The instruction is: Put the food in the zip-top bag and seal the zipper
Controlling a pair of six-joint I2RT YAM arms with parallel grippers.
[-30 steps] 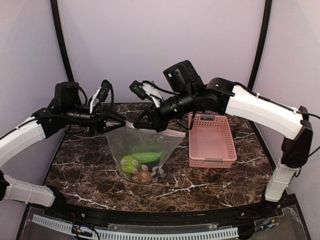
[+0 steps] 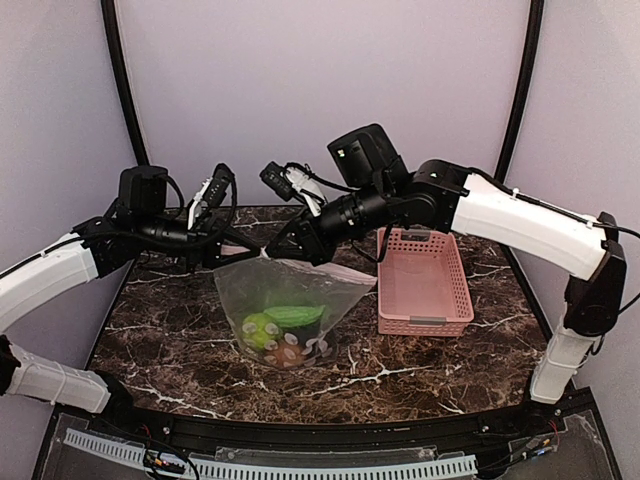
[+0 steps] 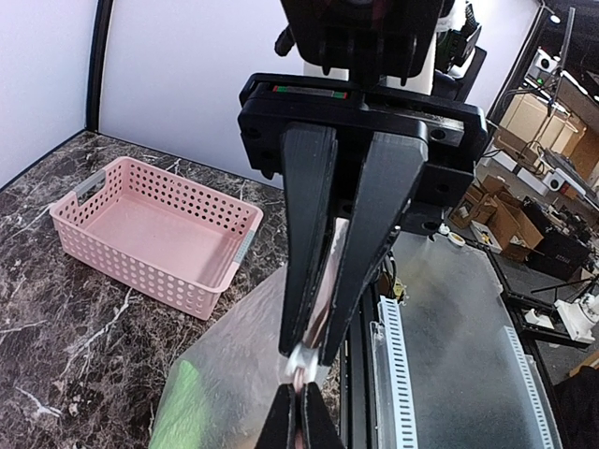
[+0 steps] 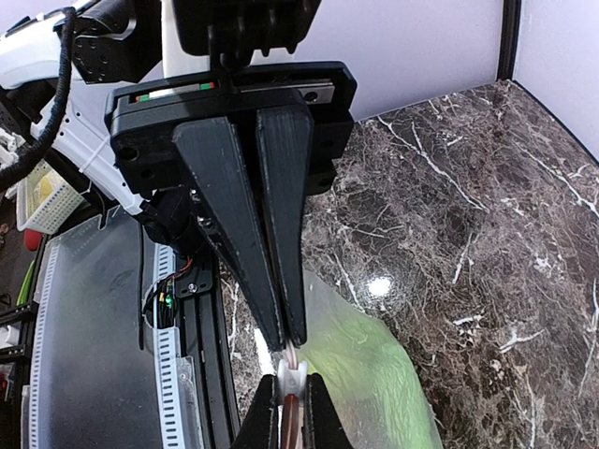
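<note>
The clear zip top bag hangs from both grippers over the table. Inside are a green vegetable, a yellow-green round item and a brownish one. My left gripper is shut on the bag's top edge, right beside the other hand. The white zipper slider sits between the fingertips of my right gripper, which is shut on it. To the right of the grippers, the pink-edged bag mouth slants down to a free corner. Whether the zip is closed there cannot be told.
An empty pink basket stands on the right side of the dark marbled table. Bare tabletop lies left of the bag and in front of it. The two grippers nearly touch, leaving little room between them.
My left gripper has shifted slightly right and forward, closer to the right one. The right gripper looks almost still. The bag's free right corner has spread a little outward and down.
</note>
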